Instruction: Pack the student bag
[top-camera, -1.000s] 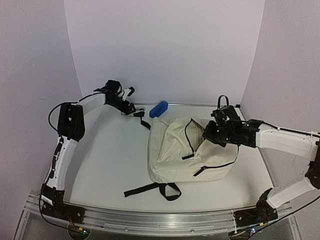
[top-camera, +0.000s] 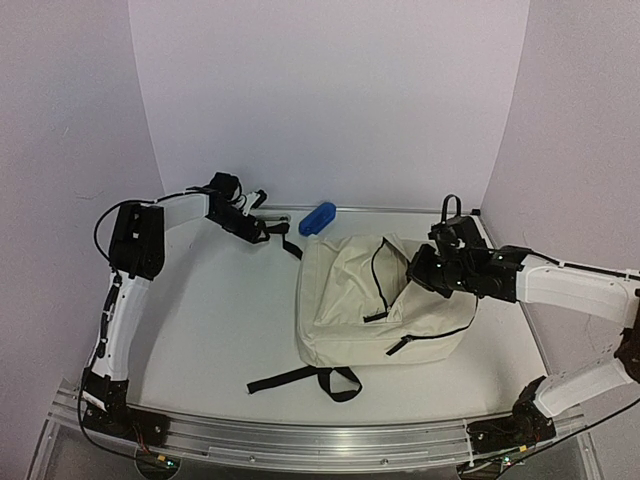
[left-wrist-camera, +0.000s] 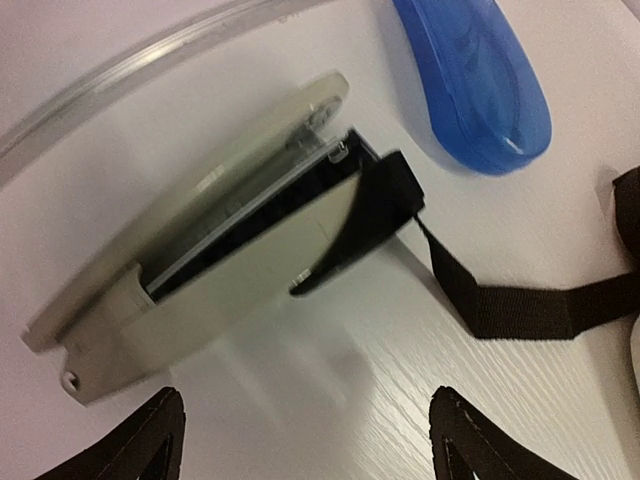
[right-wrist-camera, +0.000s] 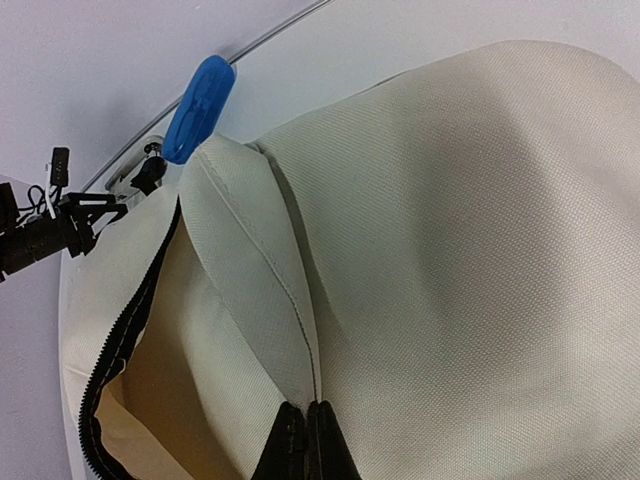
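Note:
The cream student bag (top-camera: 345, 270) lies on the right half of the table, its zipped pocket partly open. At its opening, my right gripper is shut on a fold of the bag's fabric. A pale stapler-like item (left-wrist-camera: 240, 265) lies by the back edge, a black strap (left-wrist-camera: 520, 312) running from the bag and lying over its near end. My left gripper (top-camera: 262, 230) stands open on the near side of that item, with only bare table between its fingers. Close by is a blue case (top-camera: 317, 218), between the item and the bag.
Another black strap (top-camera: 320, 378) trails from the bag's front left corner. A metal rail (top-camera: 350, 445) runs along the front edge. Walls close in the back and sides. Left front, the table (top-camera: 220, 320) is clear.
My left gripper has shifted slightly toward the front of the table, showing more of the pale item. The right arm has barely moved. Bag and blue case look the same.

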